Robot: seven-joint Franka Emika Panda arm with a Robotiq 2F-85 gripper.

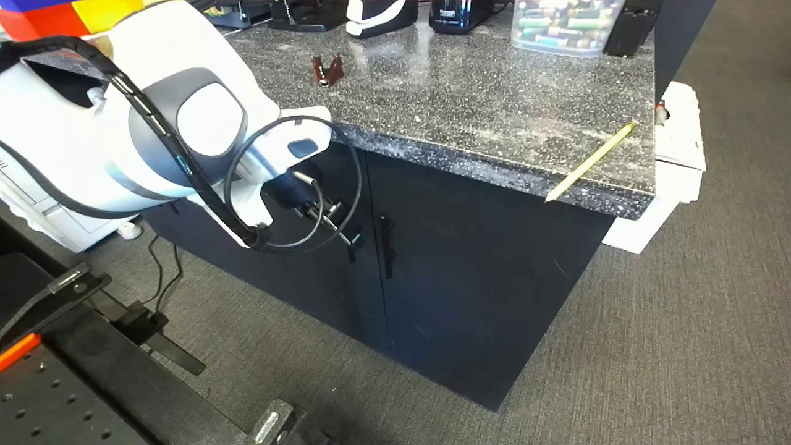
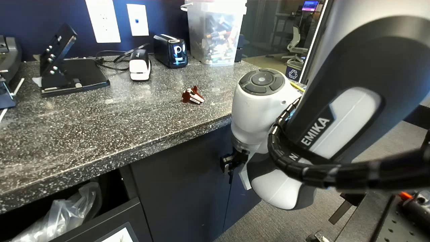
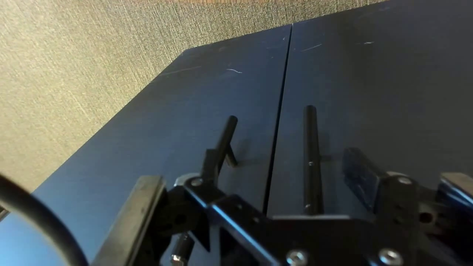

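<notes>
My gripper stands open before the dark cabinet doors, with nothing held. In the wrist view, the right-hand black bar handle (image 3: 312,155) appears in the gap between the fingers, apart from both. The left-hand handle (image 3: 227,137) is partly covered by my left finger (image 3: 210,166). In exterior view 1, one handle (image 1: 386,248) shows to the right of my gripper (image 1: 346,226), while the other is mostly hidden behind the fingers. Exterior view 2 shows the gripper (image 2: 227,163) below the countertop edge, close to the cabinet front.
Above the doors juts the speckled countertop (image 1: 474,111). On it lie a red staple remover (image 2: 192,96) and a yellow pencil (image 1: 591,162), the pencil overhanging the edge. A bin of batteries stands behind. A drawer (image 2: 60,213) is open at left.
</notes>
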